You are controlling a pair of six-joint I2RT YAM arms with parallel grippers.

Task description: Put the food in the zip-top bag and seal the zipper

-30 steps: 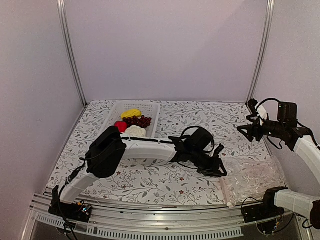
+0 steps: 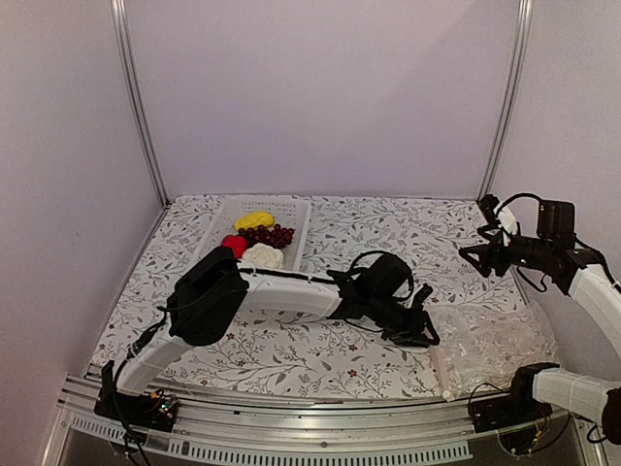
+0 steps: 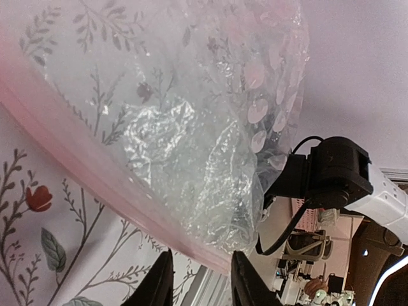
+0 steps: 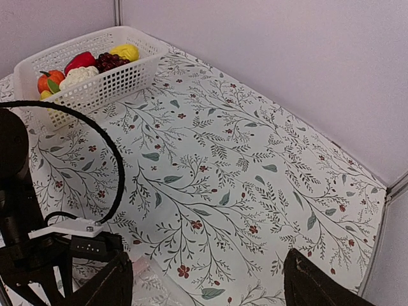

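A clear zip top bag [image 2: 490, 349] with a pink zipper edge lies flat at the table's front right. My left gripper [image 2: 427, 318] is at that edge, low over the table. In the left wrist view its fingers [image 3: 162, 280] stand apart, with the bag's pink strip [image 3: 121, 197] just beyond the tips; I cannot tell whether they touch it. Well above the bag, on the right, my right gripper [image 2: 475, 245] hangs open and empty, its fingers [image 4: 115, 284] wide apart. The food sits in a white basket [image 2: 304, 228]: grapes [image 2: 269, 236], a yellow item [image 2: 254, 219], a red pepper [image 2: 235, 245] and cauliflower [image 2: 263, 256].
In the right wrist view an orange pumpkin-like item [image 4: 50, 81] also lies in the basket. My left arm [image 2: 286, 293] crosses the table in front of the basket. Bare patterned cloth [image 2: 388, 228] covers the back right; a metal rail [image 2: 310, 417] runs along the front.
My left gripper moved slightly left and toward the front. The bag's plastic shifted a little to the right. My right arm is nearly still.
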